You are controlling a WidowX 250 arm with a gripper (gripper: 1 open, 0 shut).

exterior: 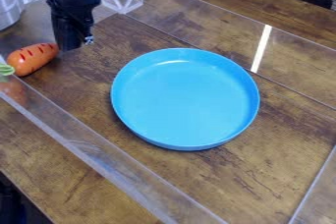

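Observation:
An orange toy carrot (31, 58) with a green top lies at the left, along the clear barrier. The dark gripper (71, 35) hangs just above and to the right of it, pointing down and apart from it, with nothing visible held; how far its fingers stand apart is hard to tell. A round blue plate (186, 98) rests on the wooden surface in the middle.
Clear plastic walls (138, 172) border the work area at front left, back and right. A whitish cylindrical object (7, 2) stands at the top left corner. Bare wood surrounds the plate.

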